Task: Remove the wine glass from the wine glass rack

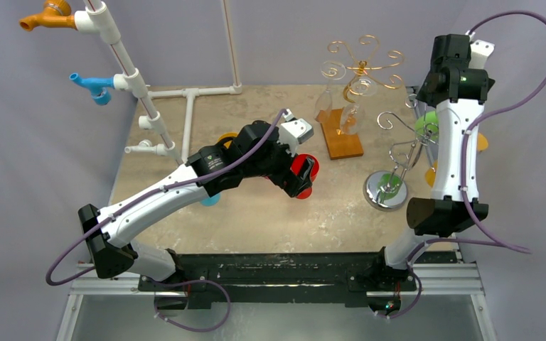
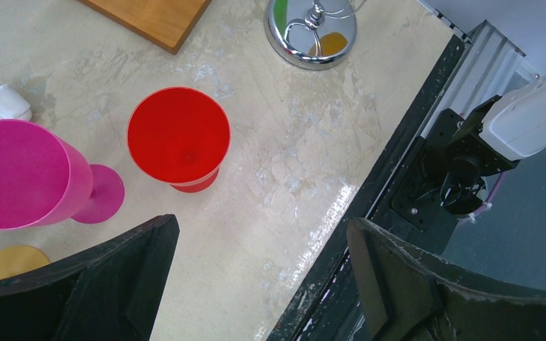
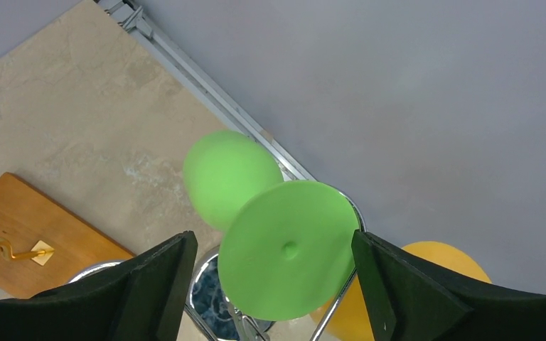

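A green wine glass (image 1: 426, 123) hangs upside down on the silver wire rack (image 1: 386, 192) at the right. In the right wrist view its round green foot (image 3: 288, 249) faces the camera, with the green bowl (image 3: 231, 177) partly hidden behind it. My right gripper is open, its fingers (image 3: 163, 284) to either side of the foot as seen there; whether they touch it I cannot tell. Over the table's middle my left gripper stands open and empty, near a red cup (image 2: 178, 135) and a pink goblet (image 2: 25, 174).
Clear glasses (image 1: 350, 119) hang from a gold rack with a wooden base (image 1: 341, 142), left of the silver rack. Yellow glass parts (image 3: 448, 259) lie close to my right finger. White pipes (image 1: 188, 128) line the left side. The front middle of the table is clear.
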